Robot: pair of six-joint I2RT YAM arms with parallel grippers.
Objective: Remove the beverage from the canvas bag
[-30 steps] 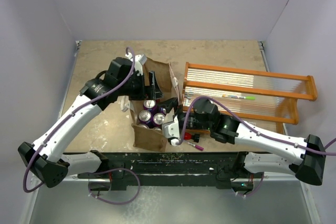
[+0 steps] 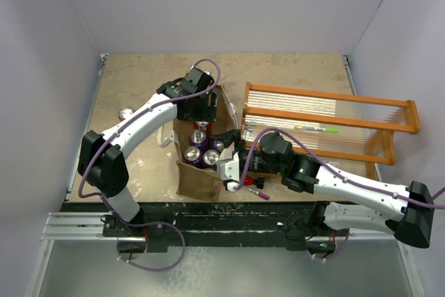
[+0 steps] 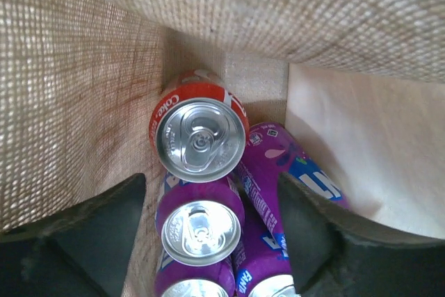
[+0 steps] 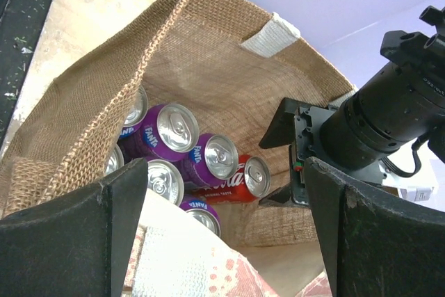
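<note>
The canvas bag (image 2: 198,184) holds several cans. A red Coke can (image 3: 167,109) lies among purple Fanta cans (image 3: 198,231), seen end-on in the left wrist view. My left gripper is inside the bag above them, fingers apart with nothing gripped; in the right wrist view it (image 4: 285,165) is beside the Coke can (image 4: 243,184). My right gripper (image 2: 226,144) is open at the bag's right side, its fingers either side of the bag's near opening in its wrist view.
A wooden rack (image 2: 327,113) fills the right of the table. A loose can (image 2: 126,113) stands at the left; small items and a pink marker (image 2: 257,193) lie at the front. The table's back is clear.
My left arm has shifted, its gripper moving slightly toward the back right of the bag over the cans. The right arm is nearly still.
</note>
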